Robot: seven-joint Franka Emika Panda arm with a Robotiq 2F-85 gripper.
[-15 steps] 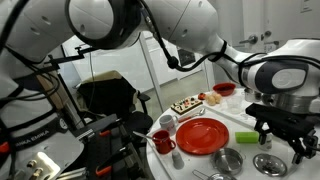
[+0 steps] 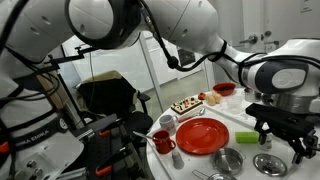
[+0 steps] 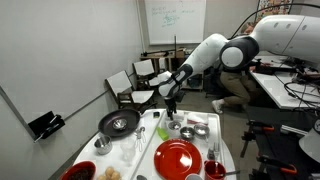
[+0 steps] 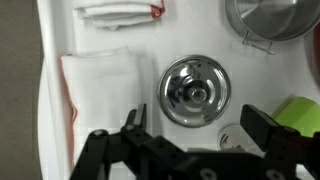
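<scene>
Below my gripper, a round metal lid with a central knob lies flat on the white table. In the wrist view the lid shows clear of the fingers, ahead of the gripper. The fingers stand wide apart, and nothing is between them. To the lid's left in that view lies a folded white cloth. A metal pot is at the upper right, and part of a green object shows at the right.
Exterior view 1 shows a red plate, a red mug, a white cup and a small metal pot. A black pan stands at the far left in exterior view 2. Another folded cloth lies near the table edge.
</scene>
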